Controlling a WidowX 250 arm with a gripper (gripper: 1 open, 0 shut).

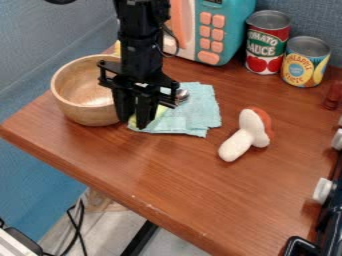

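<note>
My black gripper (pixel 134 108) hangs low at the right side of a wooden bowl (pixel 78 103), over a pale blue cloth (pixel 195 112). A small yellow-green piece (pixel 150 123) shows beside its fingertips, partly hidden by them. Whether the gripper is open or shut on it is unclear. A silver spoon-like object (pixel 181 96) lies on the cloth.
A toy mushroom (pixel 245 135) lies right of the cloth. Two cans (pixel 266 44) (pixel 305 65) and a teal toy microwave (pixel 203 25) stand at the back. A dark appliance (pixel 319 216) lines the right edge. The table's front (pixel 174 185) is clear.
</note>
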